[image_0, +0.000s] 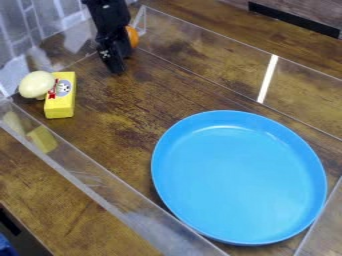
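My black gripper (111, 55) hangs low at the upper left, open, in front of a round orange object (131, 36) that it partly hides. A white egg-shaped object (35, 84) lies beside a yellow box (60, 99) with a small printed face, at the left. A large blue plate (238, 177) sits at the lower right.
Clear plastic walls or sheets edge the wooden surface on the left and around the top. The middle of the board (160, 100) is bare, and a white strip (267, 79) lies at the right.
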